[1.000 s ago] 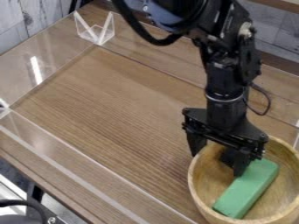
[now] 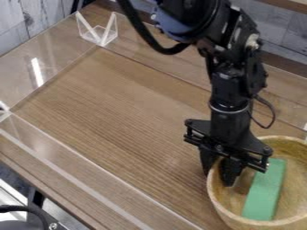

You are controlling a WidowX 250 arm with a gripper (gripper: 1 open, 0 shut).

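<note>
The black robot arm comes down from the top centre to my gripper [image 2: 232, 158], which is low at the left rim of a round tan bowl [image 2: 293, 198] at the bottom right. A green rectangular block [image 2: 264, 190] lies in the bowl, to the right of the gripper. The fingertips are dark and overlap the bowl's rim, so whether they hold the rim or are apart is unclear.
The wooden table [image 2: 108, 117] is largely clear to the left. A clear plastic holder [image 2: 99, 29] stands at the top left. A raised wooden edge runs along the back right.
The gripper has shifted slightly down. The bowl has moved right, and the green block now appears more upright in the view, along the gripper's right side.
</note>
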